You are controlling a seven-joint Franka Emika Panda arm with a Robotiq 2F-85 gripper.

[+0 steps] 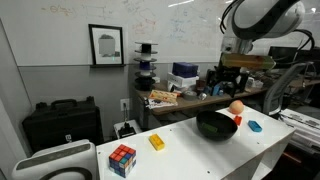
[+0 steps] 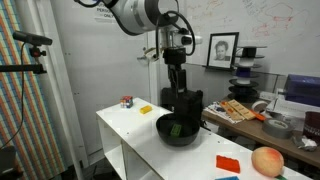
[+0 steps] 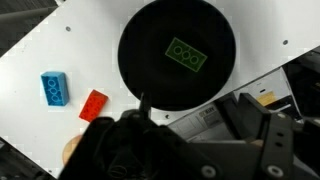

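A green block (image 3: 187, 55) lies inside the black bowl (image 3: 148, 62), as the wrist view shows; in exterior view 2 the same block (image 2: 176, 130) shows within the bowl (image 2: 182, 142). Above the bowl hangs my gripper, its dark fingers spread apart with nothing between them. To the side of the bowl a red block (image 3: 93, 105) and a blue block (image 3: 55, 88) rest on the white table. Farther off, a yellow block (image 1: 157, 142) sits near a multicoloured cube (image 1: 122, 160).
A round orange object (image 2: 268, 162) stands behind the red block. The white toaster-like appliance (image 1: 57, 163) occupies the near left in exterior view 1. Boxes, a roll of tape and a stack of black and white discs stand behind. Bare table lies between the bowl and the yellow block.
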